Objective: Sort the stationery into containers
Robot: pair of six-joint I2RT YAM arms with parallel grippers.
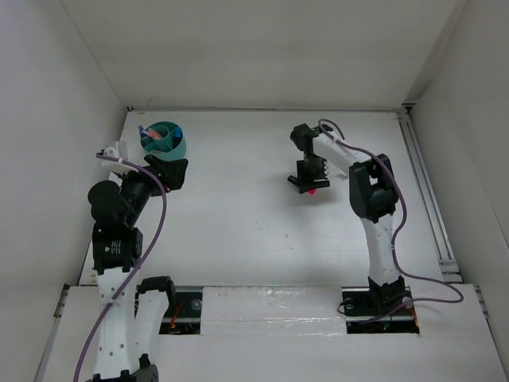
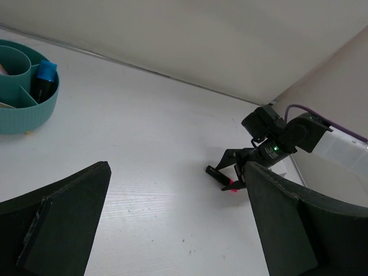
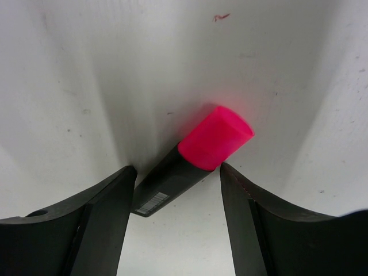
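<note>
A black marker with a pink-red end (image 3: 190,158) lies slantwise on the white table, between the fingers of my right gripper. Those fingers stand part open around it; whether either one touches it I cannot tell. From above, the right gripper (image 1: 308,181) covers most of the marker, with a bit of pink showing below. The teal round organizer (image 1: 176,148) at the back left has compartments, and a blue-capped item (image 2: 44,80) stands in one of them. My left gripper is open and empty, held near the organizer's front side.
A white blocky object lies partly hidden under the right arm. Most of the table (image 1: 231,207) between the two arms is bare. Walls enclose the back and sides.
</note>
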